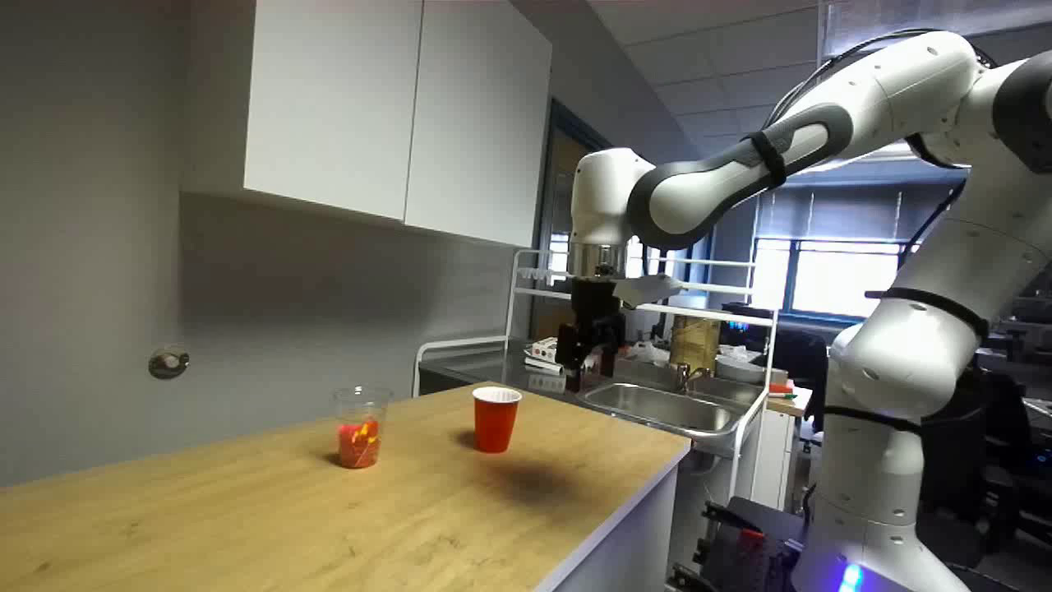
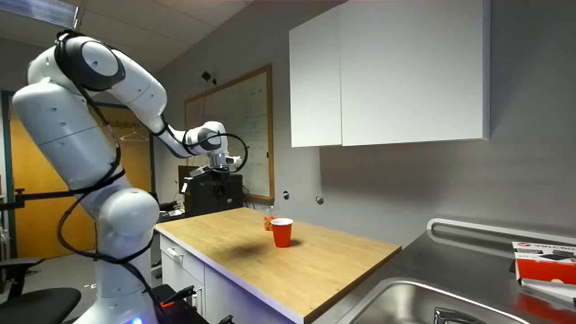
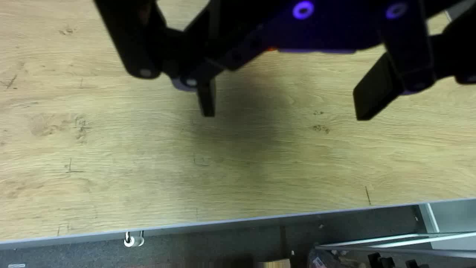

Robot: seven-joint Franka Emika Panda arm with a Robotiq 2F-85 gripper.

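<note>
On the wooden counter (image 1: 414, 523) a red cup with a white inside (image 1: 494, 423) stands upright. Beside it, farther from the sink, is a clear cup (image 1: 360, 429) with red and orange contents; what these are is too small to tell. Exterior view 2 shows the red cup (image 2: 281, 235) partly in front of the clear cup (image 2: 268, 220). My gripper is open above the counter, its fingers wide apart with only bare wood seen below. The red cup is almost wholly hidden behind the gripper body in the wrist view.
White cabinets (image 2: 410, 75) hang on the wall above the counter. A metal sink (image 1: 651, 400) with a white rack frame (image 1: 514, 296) adjoins one end. The counter's front edge (image 3: 267, 219) drops to the floor; much of the wood is clear.
</note>
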